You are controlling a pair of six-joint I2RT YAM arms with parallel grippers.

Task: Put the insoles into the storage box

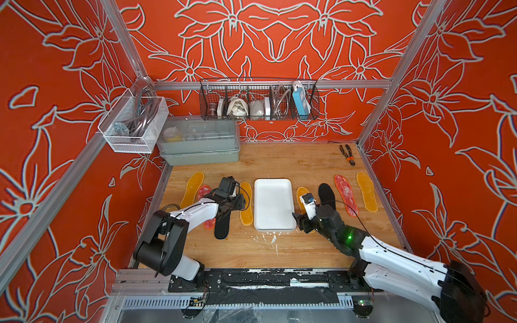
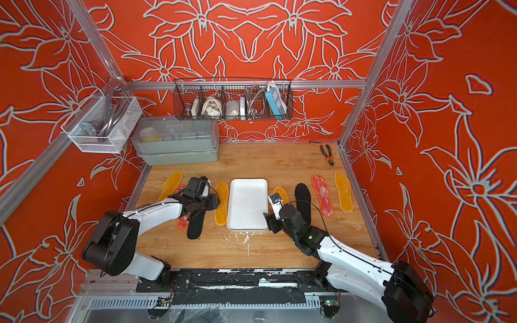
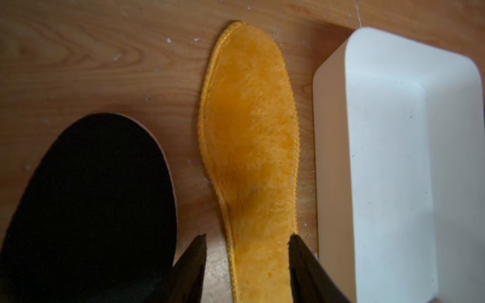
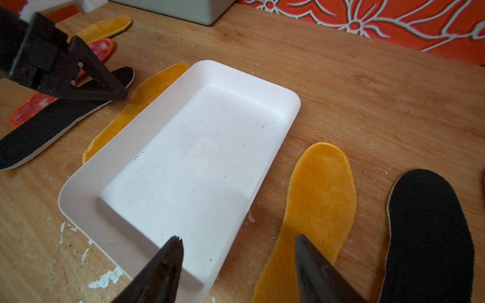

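Note:
The white storage box (image 1: pixel 273 204) stands empty in the middle. Yellow (image 1: pixel 246 215), black (image 1: pixel 221 228) and red insoles (image 1: pixel 345 193) lie on both sides of it. My left gripper is open over the yellow insole left of the box, nothing held, with a black insole beside it. My right gripper stands apart-jawed, empty, above the gap between the box's near right corner and a yellow insole (image 4: pixel 318 197); a black insole (image 4: pixel 429 227) lies further right.
A grey lidded case (image 1: pixel 198 150) sits at the back left, pliers (image 1: pixel 347 156) at the back right. Wire baskets (image 2: pixel 231 102) hang above. The back middle of the table is clear.

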